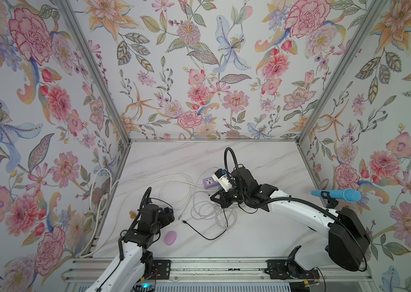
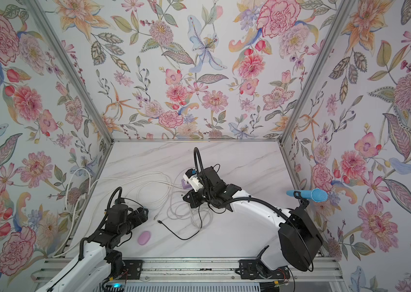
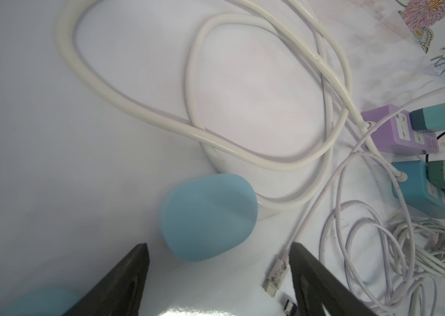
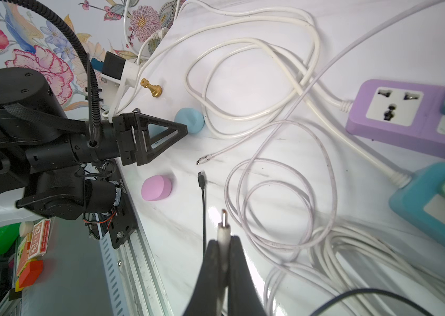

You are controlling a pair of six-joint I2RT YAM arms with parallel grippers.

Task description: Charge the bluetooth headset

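Note:
A light blue, rounded case [image 3: 209, 217], seemingly the headset, rests on the table in the left wrist view. My left gripper is open, its fingertips spread to either side just short of that case, with nothing gripped. Cropped at the lower left is another blue rounded piece [image 3: 40, 304]. My right gripper is shut on a slim, pale cable plug [image 4: 224, 229], its metal tip pointing up past the fingers. A white plug [image 4: 205, 158] and a black plug [image 4: 201, 180] lie loose on the table. Arms hide both blue cases in the top views.
A pink rounded case [image 4: 156, 188] lies near the front edge. Purple [image 4: 361, 113] and blue [image 4: 414, 192] power strips stand beyond coiled white cables [image 4: 333, 237]. A gold chess-like piece [image 4: 151, 88] sits at the left. The table's back is clear.

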